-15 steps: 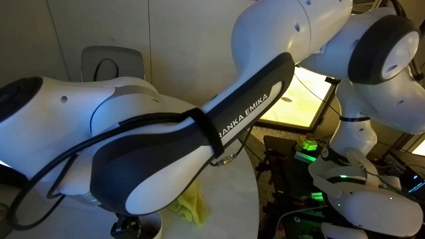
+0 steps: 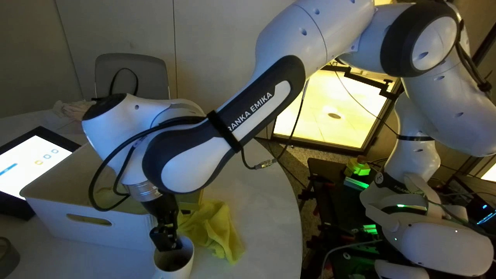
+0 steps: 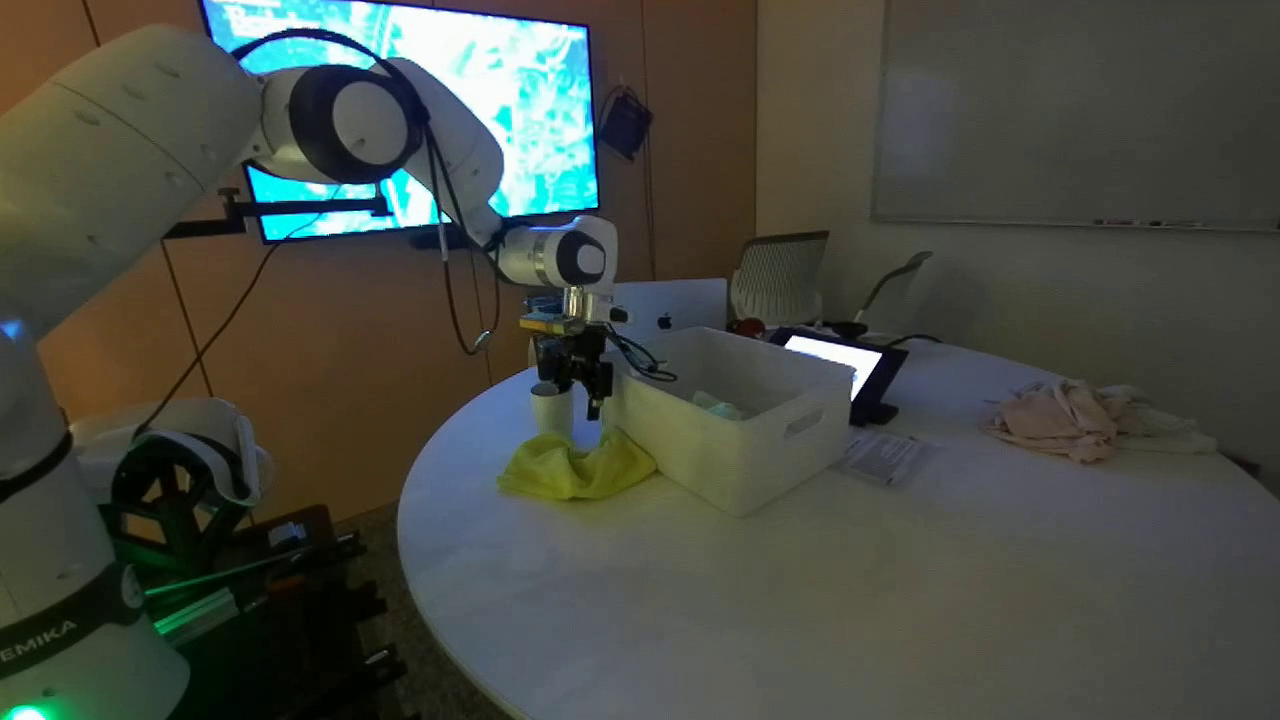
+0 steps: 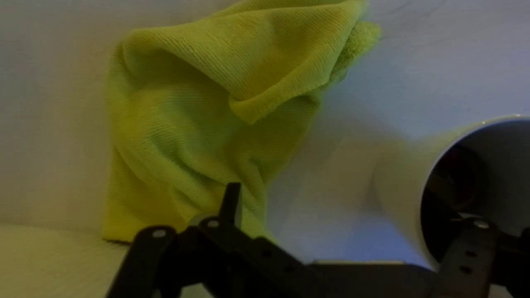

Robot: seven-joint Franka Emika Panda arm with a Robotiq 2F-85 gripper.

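Observation:
My gripper stands open in the wrist view, a wide gap between its fingers. The right-hand finger (image 4: 467, 258) overlaps the mouth of a white mug (image 4: 402, 183); whether it reaches inside is unclear. Ahead of the left-hand finger lies a crumpled yellow cloth (image 4: 198, 134) on the table. Exterior view 1 has the gripper (image 2: 166, 235) low at the rim of the upright mug (image 2: 186, 265), with something dark inside the mug. In exterior view 2 the gripper (image 3: 578, 372) is between the mug (image 3: 553, 414) and the white box, behind the cloth (image 3: 576, 468).
The white box (image 3: 708, 462) holds some pale bluish cloth or wrap (image 3: 717, 407) and stands close beside the gripper. A lit tablet (image 3: 840, 360) is behind it, with pinkish cloth (image 3: 1056, 420) farther right. The front of the table (image 3: 864, 600) is clear.
The arm has drawn back from the near left in exterior view 1, and the gripper has shifted up and right. The box and more of the cloth are now uncovered.

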